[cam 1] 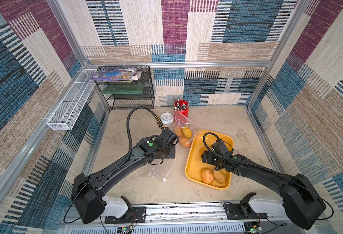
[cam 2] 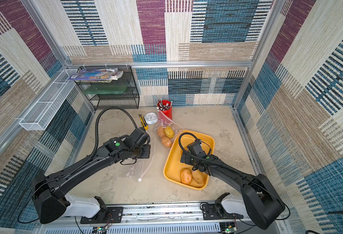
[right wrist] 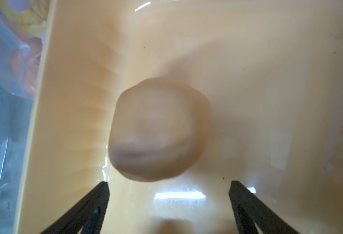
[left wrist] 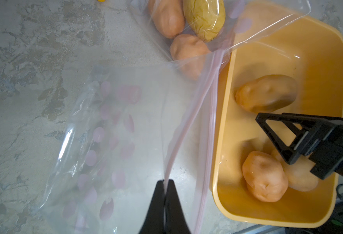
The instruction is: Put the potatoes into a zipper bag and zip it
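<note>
An empty zipper bag (left wrist: 112, 140) lies by the orange tray's left side; my left gripper is shut at its pink zip edge. Behind it, a bag with potatoes (left wrist: 167, 15) and a yellow one lies against the tray rim. My right gripper is open inside the tray, just short of a potato (right wrist: 159, 126). Two more potatoes (left wrist: 265, 175) lie at the tray's near end.
The orange tray (cam 2: 166, 171) fills the right middle. A red cup of pens (cam 1: 181, 115), a clock (cam 1: 166, 117) and a yellow cutter (cam 2: 142, 120) stand or lie behind. A wire rack is at back left.
</note>
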